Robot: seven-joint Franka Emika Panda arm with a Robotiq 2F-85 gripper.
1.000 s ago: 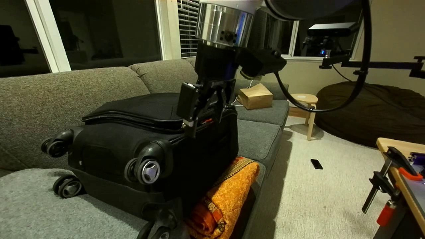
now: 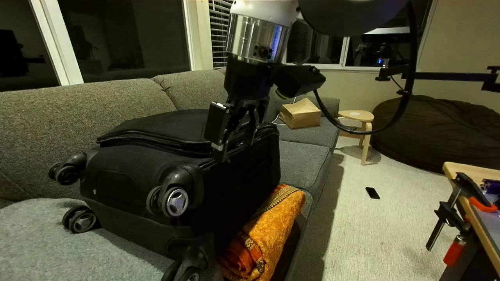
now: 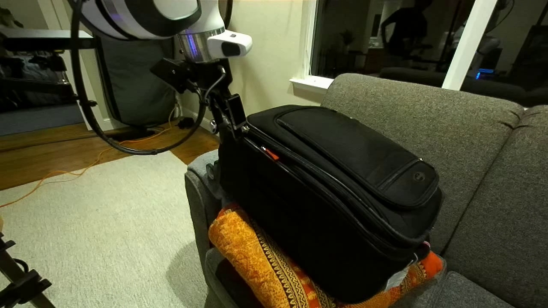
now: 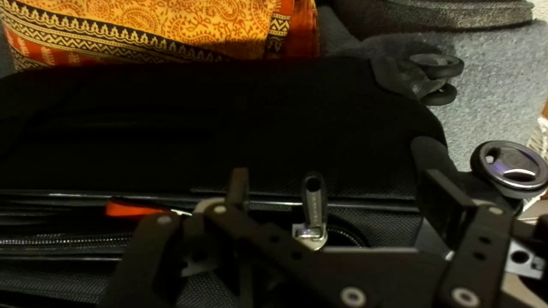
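Note:
A black suitcase (image 2: 136,168) lies on the couch, its wheels toward the camera in exterior view 1. Along its upper edge runs a zipper, whose metal zipper pull (image 4: 314,200) shows in the wrist view. My gripper is open above that edge, with the pull visible between its spread fingers and neither finger seen to grip it. In exterior view 2 the gripper (image 3: 233,131) is at the suitcase's far-left corner. An orange tag (image 4: 131,208) lies farther along the zipper, left of the fingers in the wrist view.
A folded orange patterned blanket (image 2: 269,229) is tucked under the suitcase's front side. Behind, a brown paper bag (image 2: 300,114) sits on the couch. A clamp (image 2: 452,220) is fixed to the table at right. Carpet in front of the couch is mostly clear, apart from a phone (image 2: 372,192).
In exterior view 1 the arm and gripper have shifted a little left and slightly down. The suitcase and blanket look unmoved.

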